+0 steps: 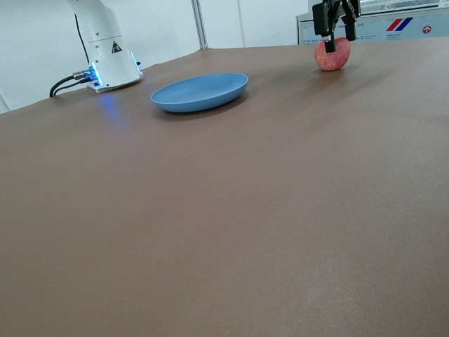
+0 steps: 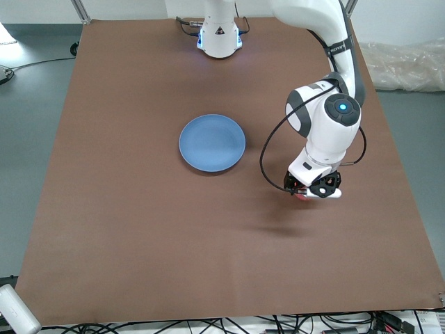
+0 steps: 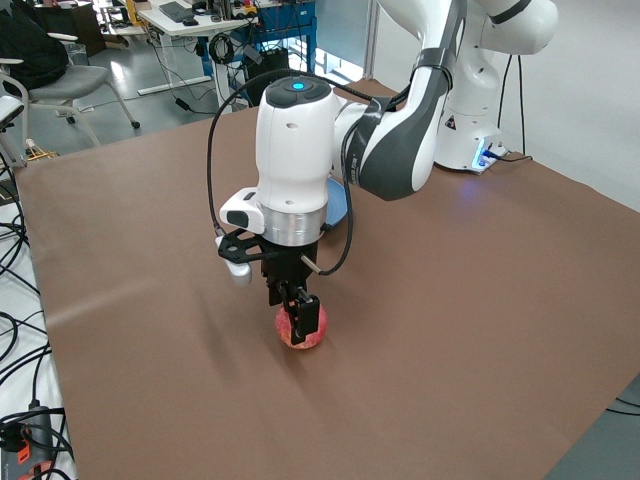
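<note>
A red apple (image 1: 333,57) stands on the brown table, with my black gripper (image 3: 295,325) pointing down right over it, fingers at or just above its upper part in the top and right views; whether they touch it I cannot tell. The fingers look apart in the top view. In the left view the apple is mostly hidden under the wrist. A blue plate (image 2: 212,142) lies empty to the left of the gripper in the left view, partly hidden behind my arm in the right view.
The brown table (image 2: 174,250) is otherwise clear. My arm's base (image 2: 219,35) stands at the back with cables. Cables and equipment run along the table's edge at the bottom of the left view.
</note>
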